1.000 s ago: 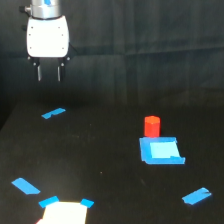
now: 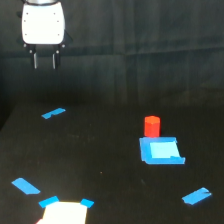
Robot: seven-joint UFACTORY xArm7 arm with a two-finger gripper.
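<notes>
High at the upper left, my gripper [image 2: 45,60] points downward in front of the dark curtain. Its two thin fingers stand apart with nothing between them, so it is open. A small red block [image 2: 152,126] stands on the black table at right of centre, well below and to the right of the gripper. Just in front of the block lies a pale square [image 2: 164,150] framed in blue tape [image 2: 150,157]. Whether the block's base touches the tape's back edge, I cannot tell.
Blue tape strips mark the table at the back left [image 2: 54,113], front left [image 2: 26,186] and front right [image 2: 197,196]. A white object [image 2: 65,213] with blue tape beside it is cut off by the bottom edge. The table's middle is clear.
My gripper has risen and shifted slightly left, its fingers still apart. The red block and the taped square have not moved.
</notes>
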